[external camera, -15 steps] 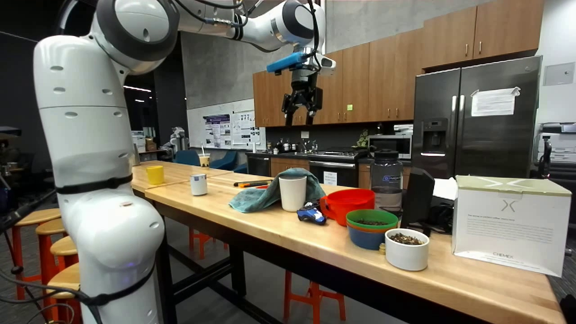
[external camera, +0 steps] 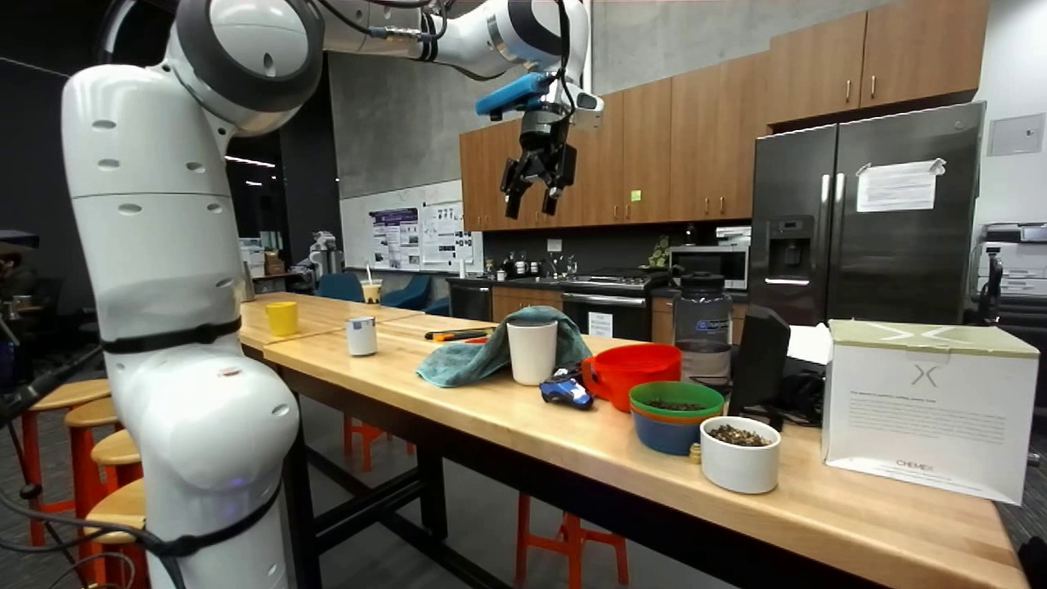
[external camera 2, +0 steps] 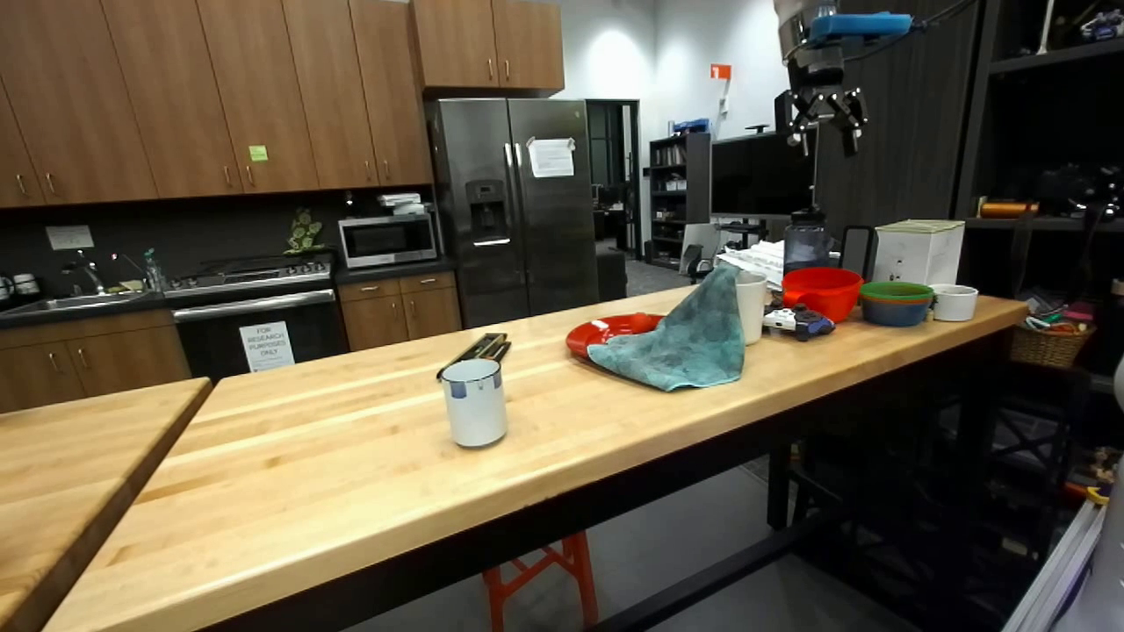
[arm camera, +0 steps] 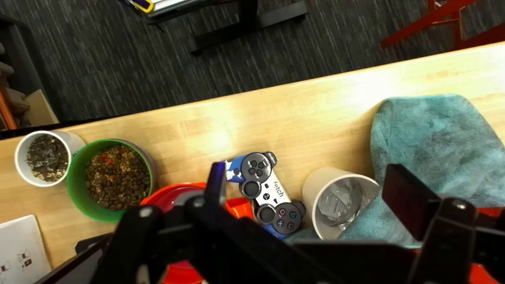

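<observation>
My gripper [external camera: 531, 208] hangs high above the table, open, with its fingers well apart and nothing between them. Beneath it in the wrist view are a game controller [arm camera: 266, 194] and a white cup [arm camera: 316, 196] with something clear inside. A teal cloth [external camera 2: 685, 339] drapes against that cup and partly over a red plate [external camera 2: 590, 335]. Right of the controller in exterior view 1 sits a red bowl [external camera: 638, 373], which my gripper partly hides in the wrist view. Stacked bowls with a green one [external camera: 677, 397] on top hold dark bits, as does a small white bowl [external camera: 738, 471].
A white mug [external camera 2: 476, 405] stands alone on the table, with dark tools [external camera 2: 479, 349] behind it. A bottle [external camera: 703, 324], a black object [external camera: 761, 363] and a tall white box [external camera: 927, 412] crowd the other end. Bare tabletop surrounds the mug.
In exterior view 1 my gripper has moved up and slightly left, and it looks more tilted. The things on the table have not moved.
</observation>
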